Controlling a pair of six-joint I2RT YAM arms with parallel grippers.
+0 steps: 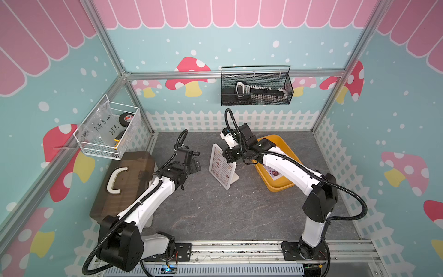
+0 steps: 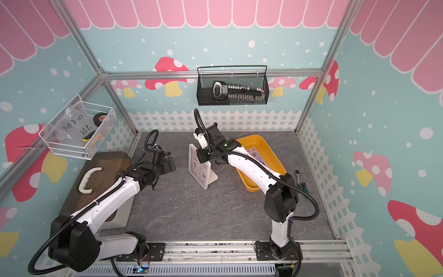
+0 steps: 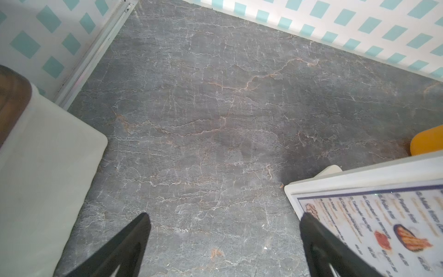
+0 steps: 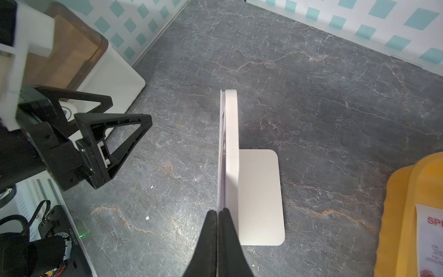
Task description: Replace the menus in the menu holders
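Observation:
A white menu holder [image 1: 221, 166] with a printed menu in it stands upright on the grey table, its base [image 4: 258, 194] toward the tray. My right gripper is shut, its tips over the holder's near end in the right wrist view, nothing seen between them. My left gripper is open and empty, left of the holder and facing its menu side. An orange tray [image 2: 272, 166] to the right of the holder has printed sheets [image 4: 426, 235] lying in it.
A case with brown lid [image 1: 133, 170] fills the left side. Baskets hang on the back [image 1: 256, 101] and left walls. Tools [image 2: 300, 182] lie right of the tray. The table's middle front and back are clear.

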